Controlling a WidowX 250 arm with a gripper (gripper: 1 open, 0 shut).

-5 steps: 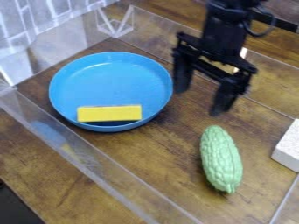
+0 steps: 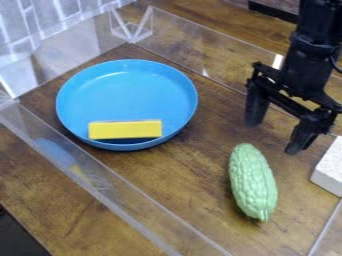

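Note:
My black gripper (image 2: 289, 110) hangs from the arm at the upper right, fingers spread open and pointing down, nothing visible between them. It is above the wooden table, behind a green bitter melon (image 2: 253, 182) that lies at the lower middle. A yellow block (image 2: 124, 129) lies in the front part of a blue plate (image 2: 127, 92) on the left.
A white block (image 2: 330, 168) sits at the right edge, just in front of the gripper. Clear panels border the wooden table (image 2: 147, 190). The table is bare between the plate and the melon and at the lower left.
My gripper has moved right, away from the blue plate. The plate, yellow block, melon and white block have stayed put.

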